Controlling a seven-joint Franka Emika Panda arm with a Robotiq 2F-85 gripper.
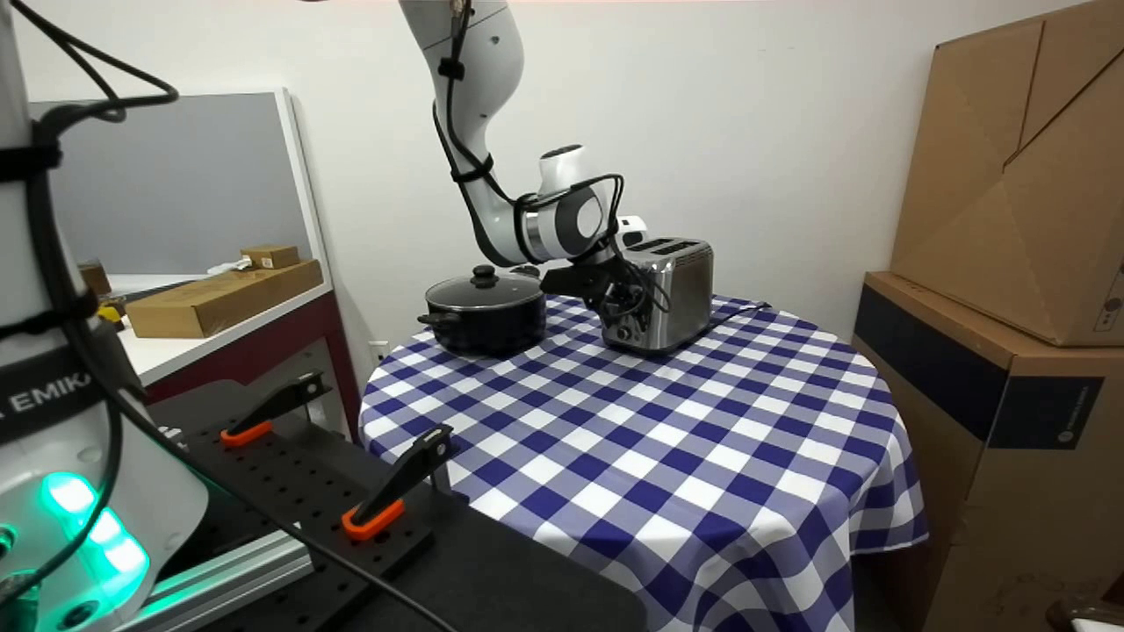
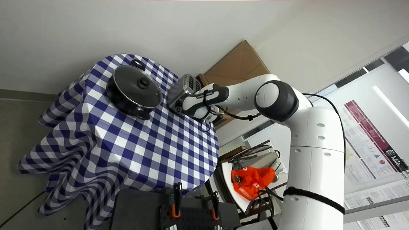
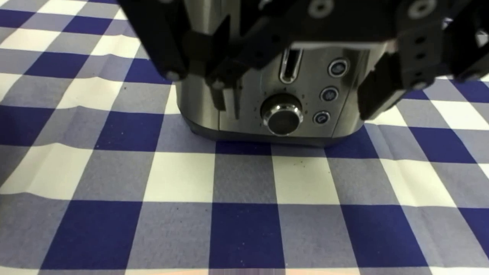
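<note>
A silver toaster stands on the checkered table, its front with the dial, several buttons and lever slot facing me in the wrist view. Right in front of this face is my gripper. One finger overlaps the toaster's right front edge, and the other covers part of the left side of its front. The two fingers are apart, the dial showing between them and nothing held. Whether either touches the metal I cannot tell. The upper part of the toaster's front is hidden behind the gripper.
A black pot with a glass lid sits left of the toaster in exterior view 1. The checkered tablecloth is clear toward the front. Cardboard boxes are stacked beyond the table's right side. A black cord trails behind the toaster.
</note>
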